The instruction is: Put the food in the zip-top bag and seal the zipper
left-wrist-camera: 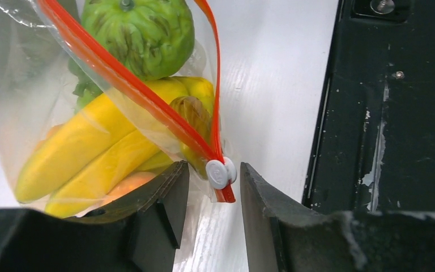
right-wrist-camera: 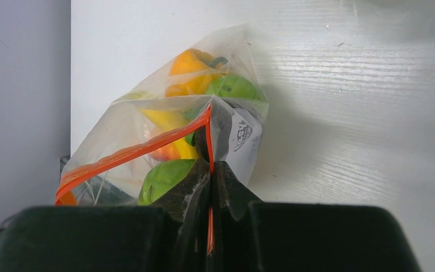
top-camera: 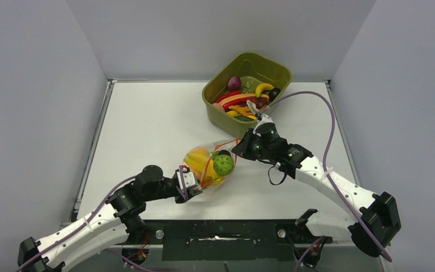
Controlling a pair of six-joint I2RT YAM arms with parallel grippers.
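Note:
A clear bag with an orange zipper (top-camera: 207, 164) lies at the table's centre, holding yellow, green and orange food. In the left wrist view, the white zipper slider (left-wrist-camera: 218, 173) sits at the zipper's end between the fingers of my left gripper, which are apart around it. In the right wrist view, my right gripper is shut on the orange zipper edge (right-wrist-camera: 147, 144) at the other end of the bag's opening. The zipper strips stand apart along much of their length.
An olive bin (top-camera: 221, 116) full of toy food stands at the back, behind my right arm. The white table (top-camera: 141, 119) is clear at the back left. Grey walls bound the sides and back.

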